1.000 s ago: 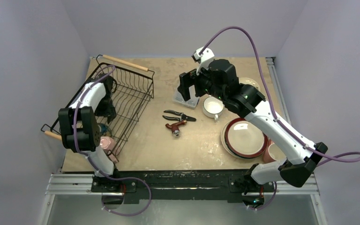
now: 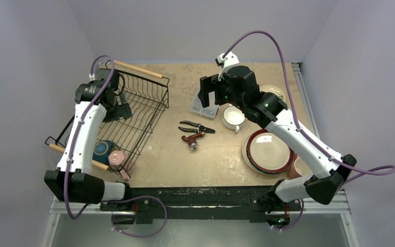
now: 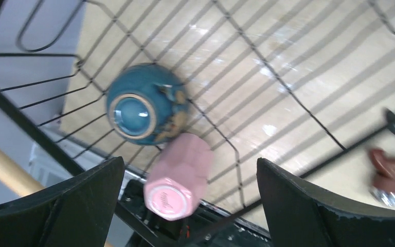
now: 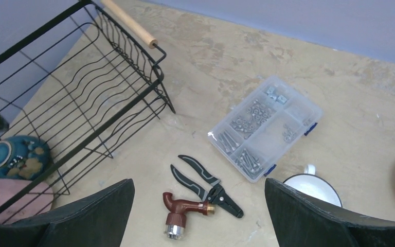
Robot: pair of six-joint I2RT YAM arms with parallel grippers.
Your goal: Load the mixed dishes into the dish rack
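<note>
A black wire dish rack [image 2: 149, 87] holds a blue bowl or cup [image 3: 149, 103] and a pink cup [image 3: 177, 175] at its near end. My left gripper is open above them, nothing between its fingers. On the right lie a stack of plates [image 2: 267, 152], a white mug [image 2: 233, 117], a terracotta-coloured cup [image 2: 301, 167] and another plate [image 2: 272, 90], partly behind my right arm. My right gripper [image 2: 207, 92] hangs open and empty over the middle back of the table.
Pruning shears [image 4: 216, 195], a brown nozzle-like fitting [image 4: 180, 211] and a clear parts box [image 4: 262, 128] lie mid-table. Bare table shows at the front middle and along the back.
My left arm has risen and extended, its wrist now higher above the rack, with more of the blue dish visible. The right gripper has moved very slightly rightward.
</note>
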